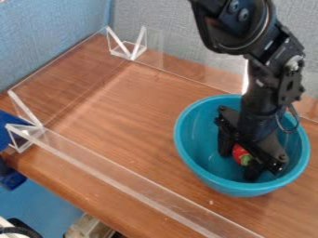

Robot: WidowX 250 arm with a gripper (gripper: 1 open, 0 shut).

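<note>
My black gripper (244, 154) reaches down from the top right into a teal bowl (199, 164) on the right side of the wooden table. It is shut on a small red object (241, 154) low inside the bowl. The gripper hides much of that object, so its shape cannot be made out.
Clear low walls with white corner brackets (125, 45) border the wooden table (112, 112), whose middle and left are bare. A blue object (10, 177) sits off the left edge. A grey wall stands behind, a blue one at the left.
</note>
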